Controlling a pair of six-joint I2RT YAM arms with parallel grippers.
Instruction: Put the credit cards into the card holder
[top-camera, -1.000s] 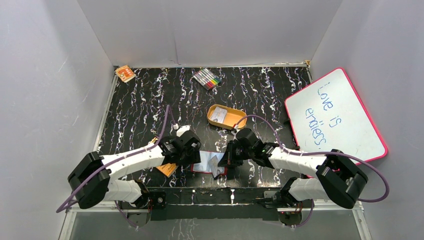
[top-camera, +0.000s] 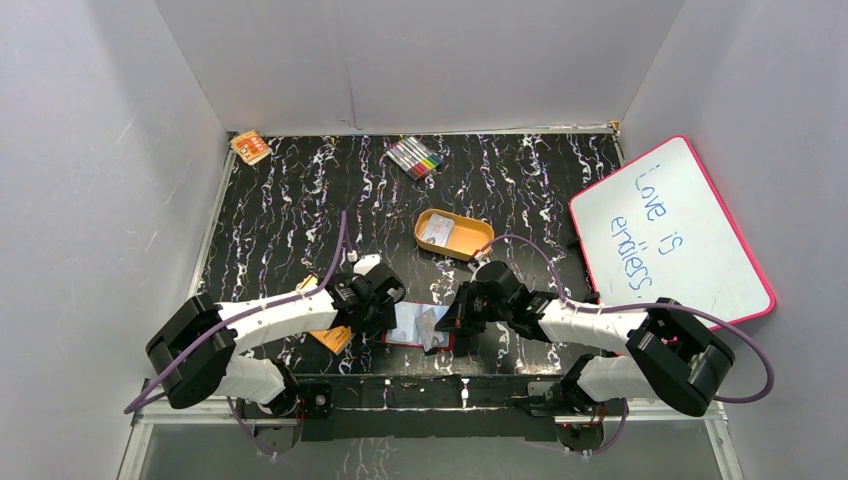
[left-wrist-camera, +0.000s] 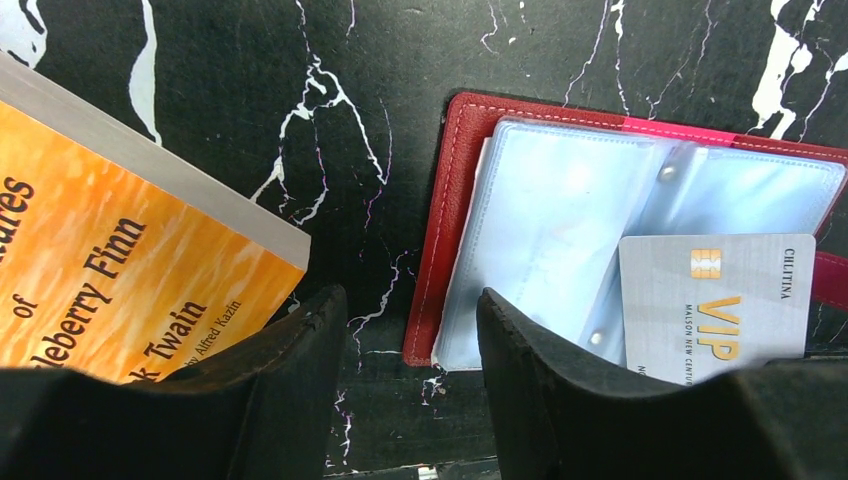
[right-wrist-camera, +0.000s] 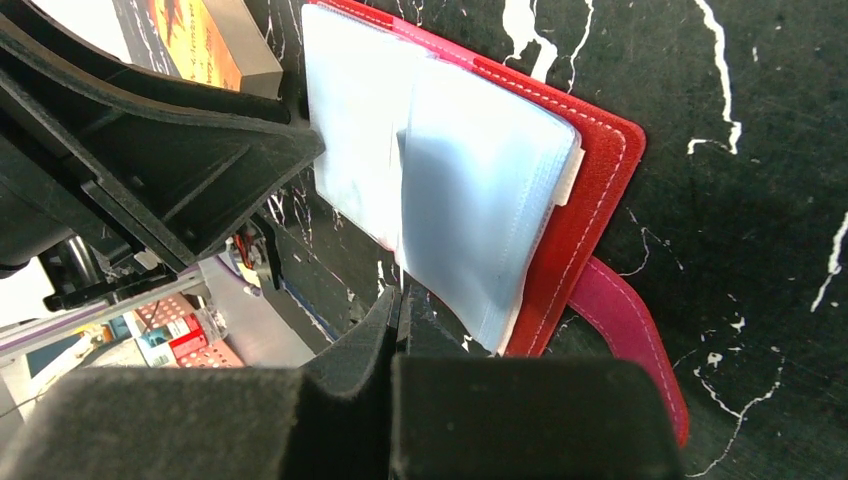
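Note:
The red card holder (left-wrist-camera: 450, 190) with clear sleeves (left-wrist-camera: 550, 230) lies open on the black marble table between my grippers. A silver VIP card (left-wrist-camera: 715, 300) is over its right part in the left wrist view; edge-on in the right wrist view, it is in my right gripper, which is shut on it. My left gripper hovers over the holder's left edge, part open, with nothing between its fingers.
An orange book (left-wrist-camera: 130, 260) lies left of the holder. An orange tray (top-camera: 465, 240) with cards sits behind it, markers (top-camera: 413, 157) farther back. A whiteboard (top-camera: 670, 240) stands at the right.
My left arm has shifted slightly right since a second ago. The right arm has moved very little.

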